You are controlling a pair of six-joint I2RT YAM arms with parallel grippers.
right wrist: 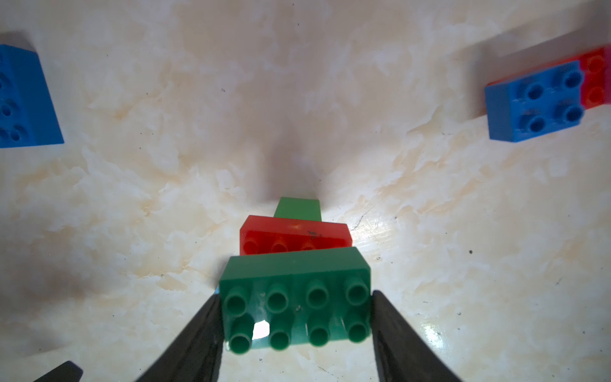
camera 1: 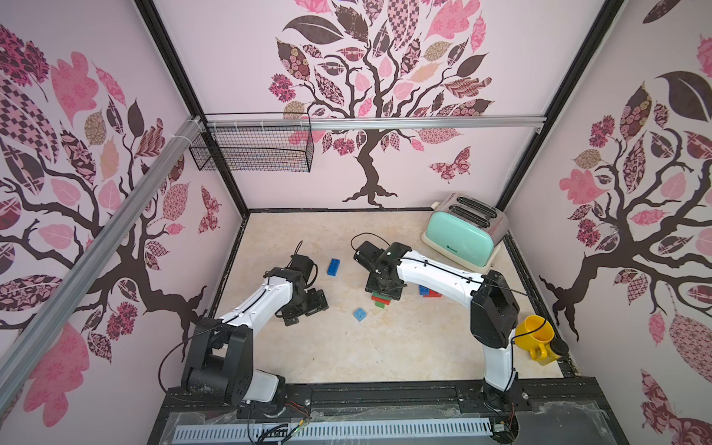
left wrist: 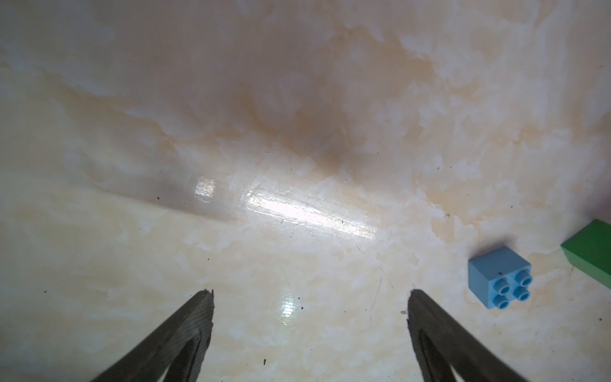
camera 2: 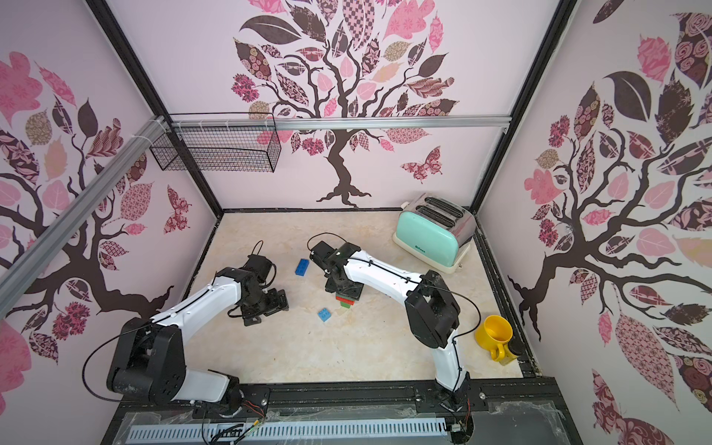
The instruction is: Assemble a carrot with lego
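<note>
My right gripper is shut on a dark green brick (right wrist: 296,264), studs facing the camera. Behind that brick in the right wrist view, a red brick (right wrist: 296,234) sits on a lighter green brick (right wrist: 298,208) on the table. Whether the held brick touches the red one, I cannot tell. My left gripper stands open over bare table, nothing between its fingers. A light blue brick (left wrist: 499,277) lies to its right, with the end of a green brick (left wrist: 590,249) at the frame edge.
A blue brick (camera 1: 333,267) lies alone farther back. To the right a blue brick (right wrist: 534,102) sits on a red one (right wrist: 593,79). A mint toaster (camera 1: 461,233) fills the back right, a yellow mug (camera 1: 534,335) the front right. The front table is clear in the middle.
</note>
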